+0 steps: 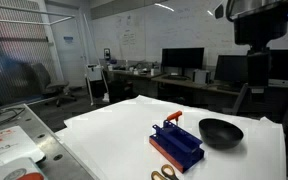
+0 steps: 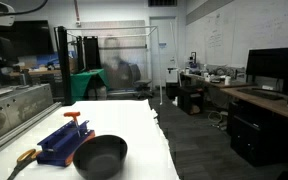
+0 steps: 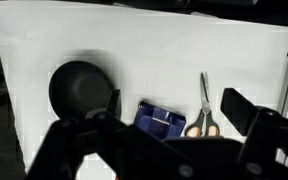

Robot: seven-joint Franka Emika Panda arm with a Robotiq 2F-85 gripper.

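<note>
My gripper is open above the white table, its two dark fingers wide apart with nothing held between them. Below it in the wrist view lies a blue caddy (image 3: pixel 158 121), partly covered by the gripper body. Left of the caddy sits a round black bowl (image 3: pixel 77 90), which looks empty. Scissors (image 3: pixel 204 112) with orange and dark handles lie to the caddy's right, blades pointing up in that view. From exterior view 1, the blue caddy (image 1: pixel 182 147) shows a red side, and a red-handled item (image 1: pixel 174 116) stands up at it.
Much of the white table (image 1: pixel 109 135) is bare, on the side of the caddy away from the bowl. A grey metal surface (image 1: pixel 59 150) carrying red and white items borders exterior view 1 at left. Desks with monitors (image 1: pixel 182 58) stand in the background.
</note>
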